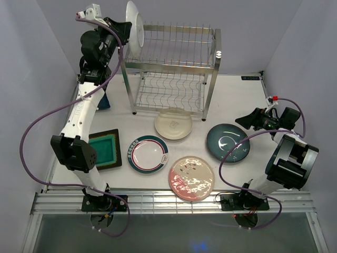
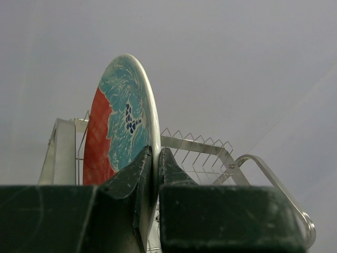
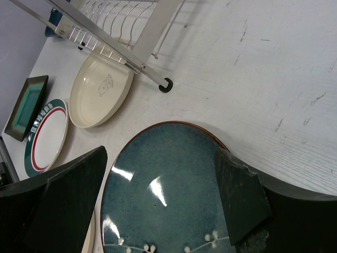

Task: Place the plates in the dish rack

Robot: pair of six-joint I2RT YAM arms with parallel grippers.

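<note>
My left gripper is shut on a white-rimmed plate (image 2: 121, 121) with a red and turquoise design, held upright at the left end of the upper tier of the steel dish rack (image 1: 179, 68). My right gripper (image 1: 245, 119) stands open over a dark teal plate (image 1: 226, 145). Also lying on the table are a cream plate (image 1: 174, 125), a green-and-red rimmed plate (image 1: 147, 154), a pinkish plate (image 1: 191, 179) and a green rectangular dish (image 1: 102, 150).
The rack's lower tier (image 1: 169, 92) is empty. Bare table (image 3: 274, 95) lies right of the rack. Grey walls flank both sides.
</note>
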